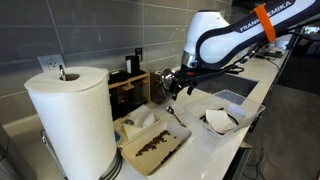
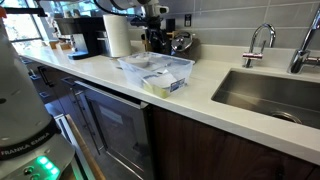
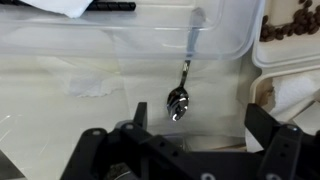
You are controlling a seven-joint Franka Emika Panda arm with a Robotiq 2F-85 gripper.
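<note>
A metal spoon (image 3: 178, 103) lies on the white counter in the wrist view, its handle running up toward the clear container. My gripper is open above it, a dark finger showing on each side and nothing held. The spoon's bowl appears in the gap between the fingers, seen from above. From the first exterior view, the gripper (image 1: 181, 86) hangs over the counter, above the spoon (image 1: 175, 115).
A clear plastic container (image 1: 238, 106) with white paper and a dark item stands beside the spoon. On the other side is a tray (image 1: 138, 160) of dark beans. A paper towel roll (image 1: 72, 125), small wooden shelf (image 1: 124, 98) and tiled wall border the area.
</note>
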